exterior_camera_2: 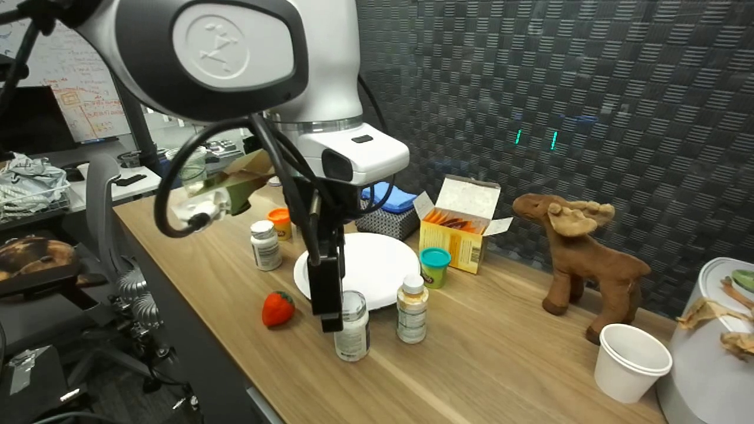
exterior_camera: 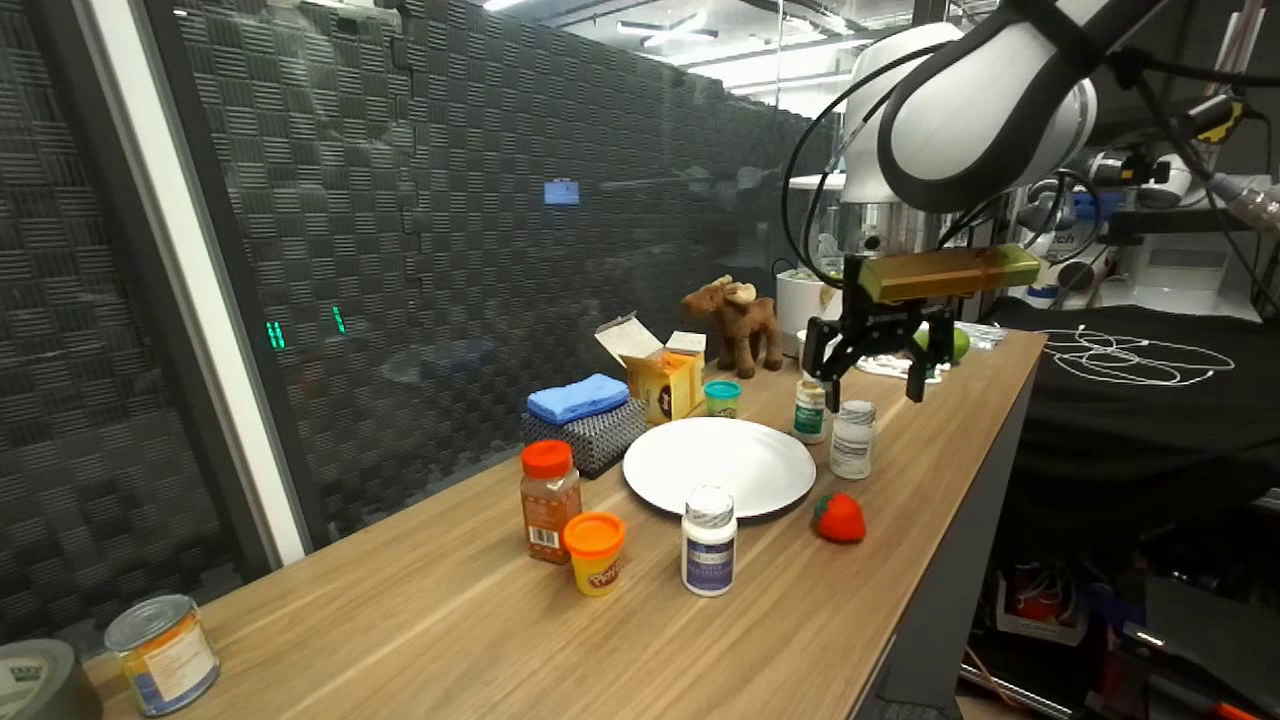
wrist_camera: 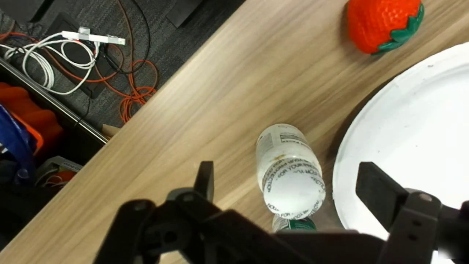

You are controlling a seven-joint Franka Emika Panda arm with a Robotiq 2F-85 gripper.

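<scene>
My gripper point(exterior_camera: 873, 396) stands open above the table, its fingers apart with nothing held. Beneath it in exterior view 1 is an upright white bottle point(exterior_camera: 853, 442) with a clear-wrapped cap. The wrist view shows that same bottle point(wrist_camera: 292, 176) between and below the two fingertips. Just behind it stands a green-labelled white bottle point(exterior_camera: 810, 410), mostly hidden in the wrist view. A white plate point(exterior_camera: 720, 468) lies to one side, and a red strawberry point(exterior_camera: 840, 518) rests near the table edge. In exterior view 2, a finger partly covers the nearer bottle point(exterior_camera_2: 354, 340).
A purple-labelled bottle point(exterior_camera: 709, 546), an orange-lidded tub point(exterior_camera: 594, 554) and a spice jar point(exterior_camera: 551, 504) stand around the plate's near side. Behind are a yellow box point(exterior_camera: 672, 384), a teal-lidded tub point(exterior_camera_2: 435, 268), a plush moose point(exterior_camera_2: 587, 254) and paper cups point(exterior_camera_2: 631, 364). The table's front left holds a can and a roll of tape.
</scene>
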